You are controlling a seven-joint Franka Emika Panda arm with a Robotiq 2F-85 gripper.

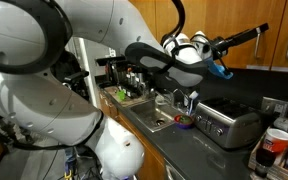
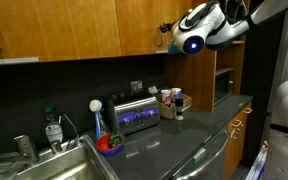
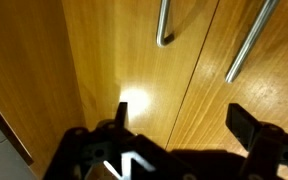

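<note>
My gripper stands open, its dark fingers apart at the lower part of the wrist view with nothing between them. It faces the wooden upper cabinet doors. Two metal bar handles, a left one and a right one, lie ahead of the fingers, higher in that view, and neither is between them. From exterior view 2, the gripper appears close to the upper cabinet, though contact cannot be told. In exterior view 1 it shows as a dark bar before the doors.
Below on the dark counter stand a silver toaster, a box of cups and cans and a red bowl. The sink is at the left. Bare counter lies in front of the toaster.
</note>
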